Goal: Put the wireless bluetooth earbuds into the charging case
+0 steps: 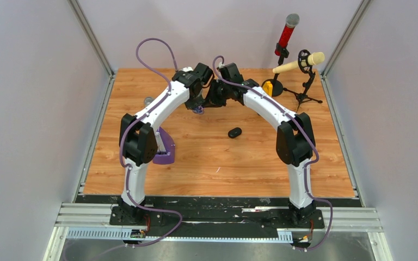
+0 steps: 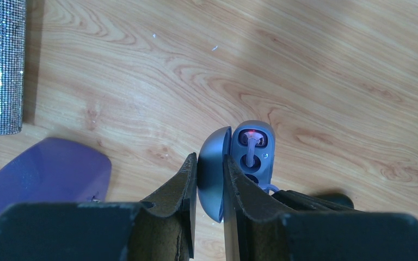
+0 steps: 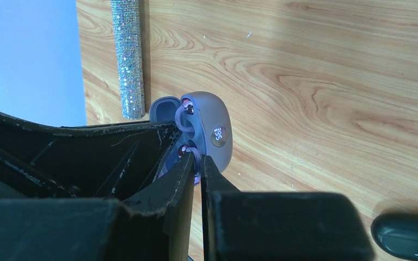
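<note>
The open blue-grey charging case is held in the air, its lid between the fingers of my left gripper. In its body one purple earbud sits in a slot, a red light glowing beside it. My right gripper is shut on a second purple earbud. That earbud's tip is at the case's other slot; how deep it sits cannot be made out, since fingers cover part of it. The case front shows a lit number. From the top, the case appears small below the two grippers.
A black oval object lies on the table to the right of the case. A purple holder is by the left arm, and a glittering cylinder lies nearby. Microphone stands occupy the back right. The front middle is clear.
</note>
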